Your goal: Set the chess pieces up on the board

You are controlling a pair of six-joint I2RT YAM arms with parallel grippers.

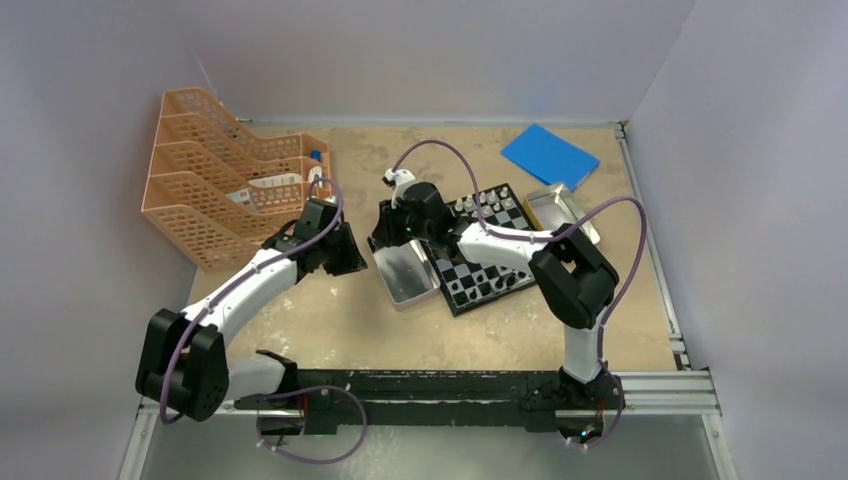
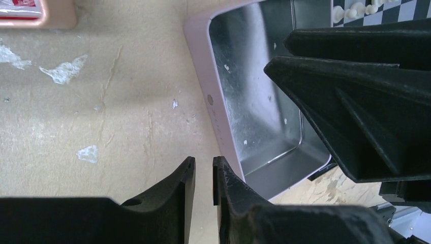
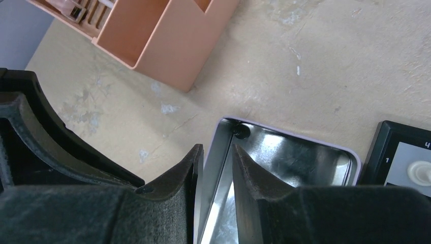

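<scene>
The chessboard (image 1: 452, 297) carries pale pieces (image 1: 502, 195) along its far side and dark pieces (image 1: 484, 288) along its near side; the right arm covers part of it. A grey metal tray (image 1: 410, 285) stands left of the board. In the right wrist view a single dark piece (image 3: 242, 131) sits in a corner of this tray. My right gripper, over the tray's far left part, is open and empty. Just left of the tray my left gripper has a narrow gap between its fingers, with nothing in it.
An orange organizer rack (image 1: 190, 190) fills the back left. Another metal tray (image 1: 560, 212) is right of the board, near a blue folder (image 1: 550, 155). The two grippers are close together. Bare table lies in front.
</scene>
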